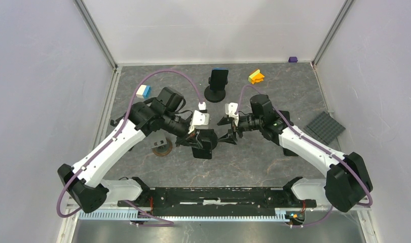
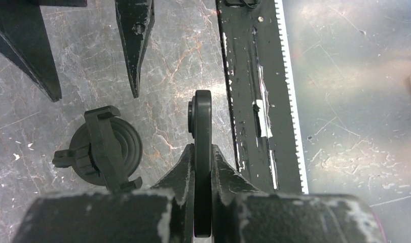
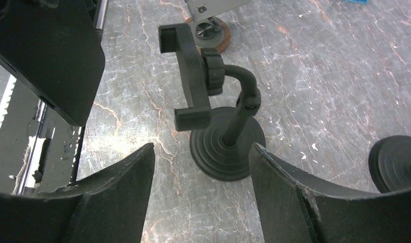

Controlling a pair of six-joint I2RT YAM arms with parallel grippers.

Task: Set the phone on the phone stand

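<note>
My left gripper point(image 1: 190, 139) is shut on the black phone point(image 2: 202, 121), seen edge-on in the left wrist view and as a dark slab point(image 3: 56, 66) at the upper left of the right wrist view. The black phone stand point(image 3: 228, 147), with a round base and empty cradle, stands in the middle of the table beside the phone. My right gripper point(image 1: 226, 130) is open to the right of that stand, its fingers spread either side of the stand's lower part in the right wrist view, with nothing seen between them.
A second stand holding a dark phone point(image 1: 218, 80) is at the back middle. A silver stand point(image 1: 160, 147) is to the left. Small blocks point(image 1: 256, 77) lie at the back, a grey grid pad point(image 1: 325, 126) at the right. The front middle table is fairly clear.
</note>
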